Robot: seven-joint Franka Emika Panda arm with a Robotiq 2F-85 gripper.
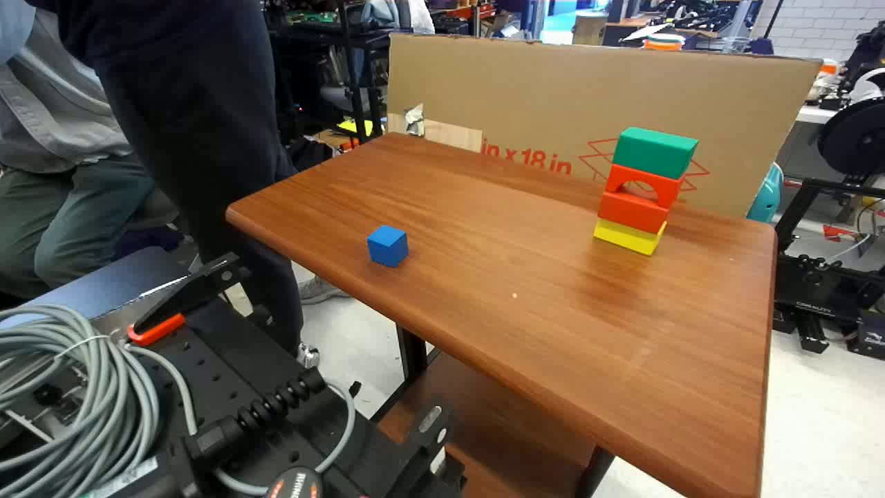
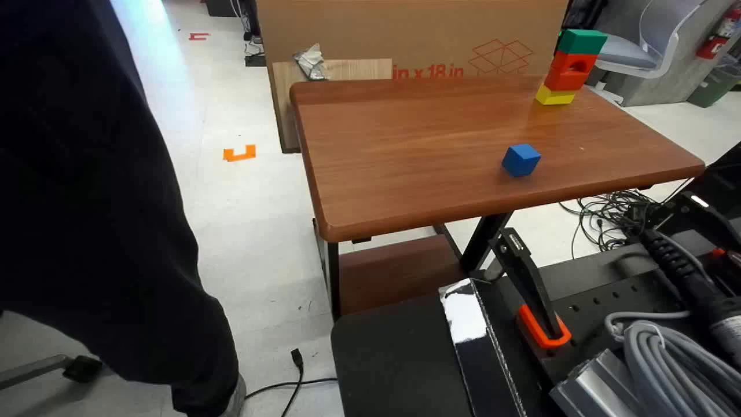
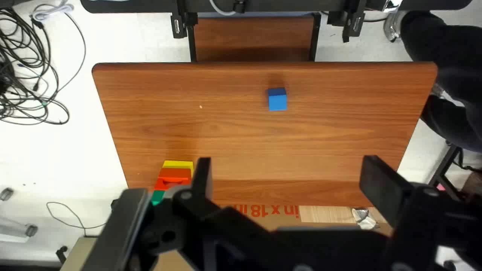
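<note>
A small blue cube [image 1: 387, 245] sits alone on the brown wooden table [image 1: 514, 348], fairly close to the edge on the robot's side. Toward the table's far edge rises a stack: a yellow block [image 1: 628, 236] at the bottom, red-orange arch pieces [image 1: 635, 209] above it, and a green block [image 1: 655, 152] on top. In the wrist view my gripper hangs high over the table, its dark fingers wide apart with nothing between them. The gripper's left side partly covers the stack there; the blue cube [image 3: 278, 99] is in full sight, clear of the fingers.
Behind the table stands a large cardboard sheet [image 1: 514, 91]. A person's dark-clothed leg [image 2: 104, 208] is close to one table end. Coiled grey cable [image 1: 75, 390] and an orange-handled clamp [image 2: 545, 326] lie on the robot's base. Most of the tabletop is bare.
</note>
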